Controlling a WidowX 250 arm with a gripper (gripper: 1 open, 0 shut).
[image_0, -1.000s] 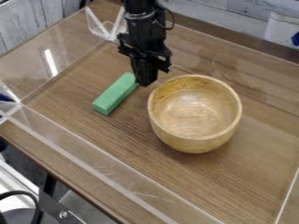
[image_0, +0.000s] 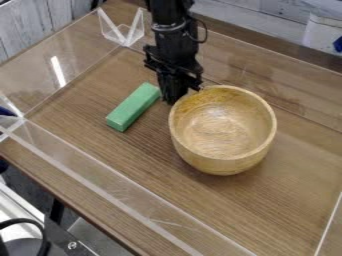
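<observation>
My black gripper (image_0: 175, 92) is low beside the upper-left rim of a large tan round bowl (image_0: 225, 130), its fingertips shut, with nothing visible between them. A green rectangular block (image_0: 132, 107) lies on the wooden table (image_0: 94, 165) just left of the bowl and the gripper, apart from the bowl.
A clear plastic piece (image_0: 123, 28) stands at the upper left behind the arm. Black cables (image_0: 27, 240) lie at the lower left. The table's front and right areas are mostly clear.
The gripper has moved a little down and to the right, closer to the bowl's rim. The block and bowl look unmoved.
</observation>
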